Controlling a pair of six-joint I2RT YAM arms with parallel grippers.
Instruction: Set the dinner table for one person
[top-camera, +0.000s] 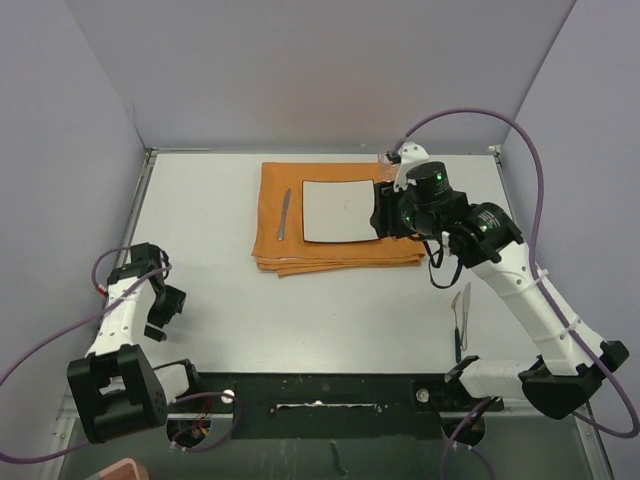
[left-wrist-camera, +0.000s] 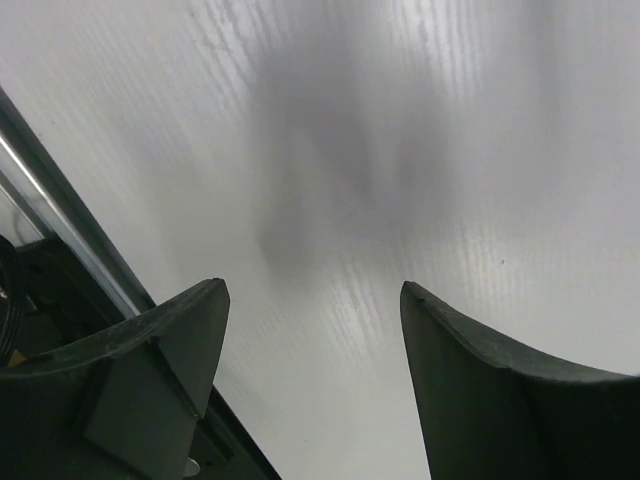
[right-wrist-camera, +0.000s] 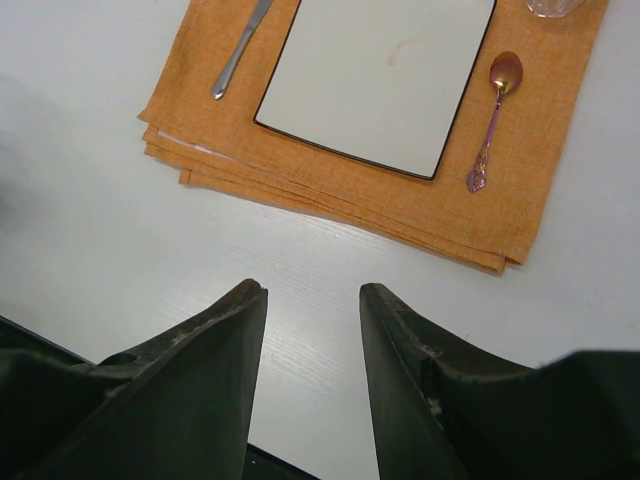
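Observation:
An orange placemat (top-camera: 270, 215) bears a white square plate (top-camera: 338, 210), with a knife (top-camera: 284, 215) to its left and, in the right wrist view, a spoon (right-wrist-camera: 485, 150) to its right and part of a glass (right-wrist-camera: 553, 5) at the corner. My left gripper (top-camera: 165, 315) is low over bare table at the left edge, fingers apart and empty. My right gripper (top-camera: 385, 215) hangs over the placemat's right part; in the right wrist view its fingertips (right-wrist-camera: 376, 300) show apart, with nothing visible between them.
More cutlery (top-camera: 466, 318) lies at the table's right side. The middle front and the left of the white table (top-camera: 300, 320) are clear. Rails and walls bound the table's sides; a dark strip runs along the front edge.

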